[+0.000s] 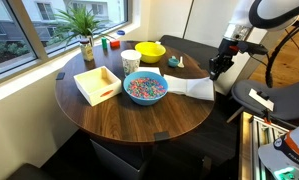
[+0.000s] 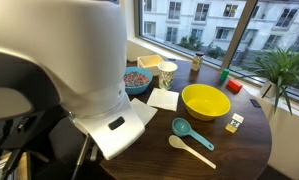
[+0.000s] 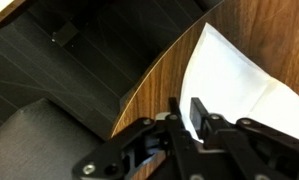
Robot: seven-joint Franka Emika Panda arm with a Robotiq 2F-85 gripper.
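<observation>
A white sheet [image 1: 194,88], cloth or paper, lies on the right side of the round wooden table, near its edge. My gripper [image 1: 214,76] is above that edge, close to the sheet's right end. In the wrist view the gripper stands part open, a narrow gap between its two dark fingertips. The white sheet [image 3: 234,80] spreads behind and to the right of them, its edge running past the gap. No fold shows clearly pinched. In exterior view 2 the white arm [image 2: 74,70] hides the gripper.
A blue bowl of colourful pieces [image 1: 145,88], a cream box [image 1: 97,85], a white patterned cup [image 1: 131,62] and a yellow bowl [image 1: 149,50] stand on the table. A teal ladle [image 2: 189,130] and a pale spoon [image 2: 191,150] lie near the yellow bowl. The table's front is clear.
</observation>
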